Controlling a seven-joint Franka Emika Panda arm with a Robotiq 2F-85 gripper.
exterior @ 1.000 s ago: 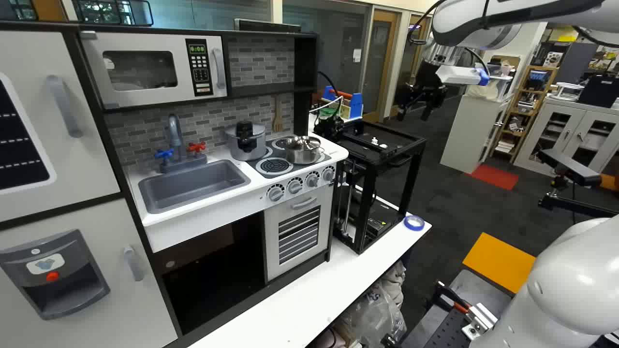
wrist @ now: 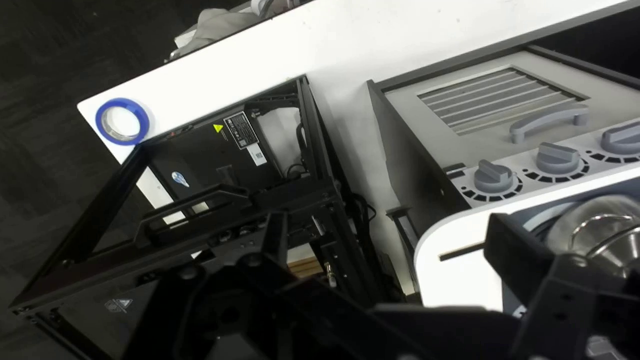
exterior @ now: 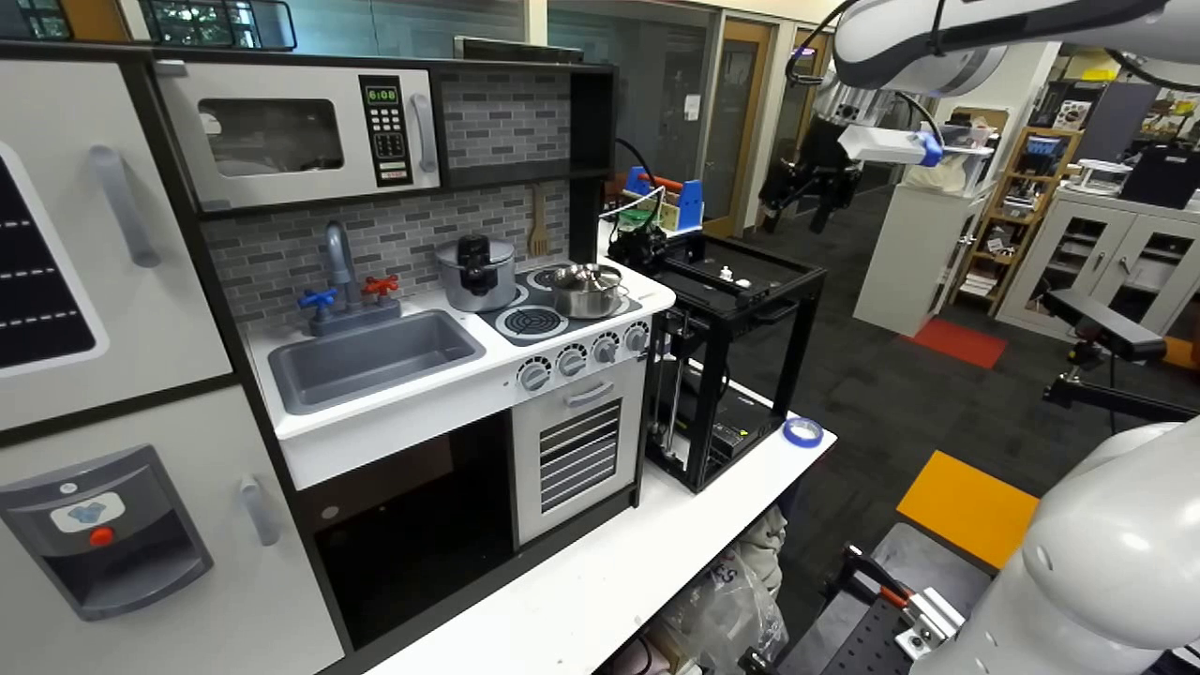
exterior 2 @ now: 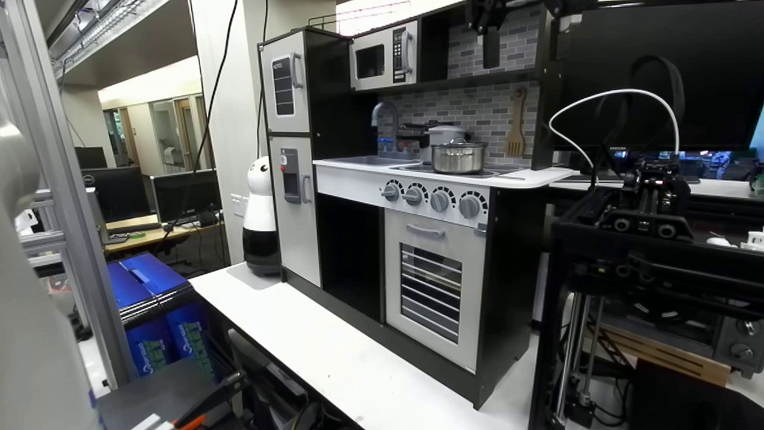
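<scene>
My gripper (exterior: 795, 219) hangs in the air at the upper right of exterior view 1, above and in front of the black 3D printer frame (exterior: 776, 294). It is open, and nothing sits between its two spread fingers. In the wrist view the fingers (wrist: 275, 237) stand wide apart over the printer and the stove corner. On the toy kitchen's stovetop sit a steel pot (exterior 2: 458, 159) and, behind it, a grey lidded pot (exterior: 474, 276). The oven door (exterior 2: 433, 283) is closed. A wooden spatula (exterior 2: 516, 125) hangs on the back wall.
The grey sink (exterior: 377, 358) looks empty. A roll of blue tape (wrist: 122, 122) lies at the white table's corner. The table strip (exterior 2: 315, 344) before the kitchen is clear. The printer stands close beside the oven. The microwave (exterior: 298, 129) is closed.
My gripper has shifted slightly to the left in exterior view 1. The pots, the doors and the tape look unmoved.
</scene>
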